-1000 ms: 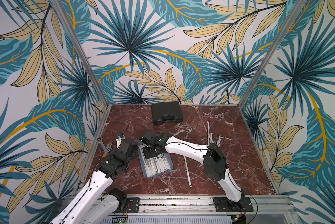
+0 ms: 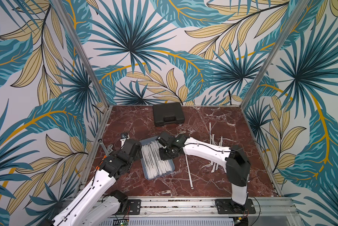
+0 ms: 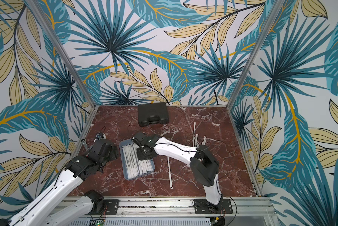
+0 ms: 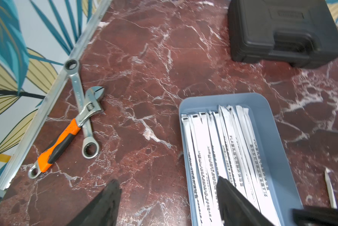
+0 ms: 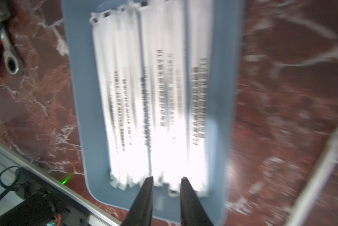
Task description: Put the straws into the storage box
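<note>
A blue-grey storage box [image 2: 171,169] is filled with white wrapped straws [image 5: 159,113] lying lengthwise. Loose straws [image 2: 188,173] lie on the table right of it, more farther right. My left gripper hangs over the box's left side, its blurred fingers parted with nothing seen between. My right gripper is above the box's right part; its fingers point down, slightly apart, with no straw visible between them.
A black case [image 2: 167,113] lies at the back. A spanner [image 4: 88,131] and an orange-handled wrench [image 4: 59,145] lie by the left edge. The back left and right corners are clear.
My right gripper has moved rightward, uncovering more of the straws in the box. My left gripper has shifted slightly.
</note>
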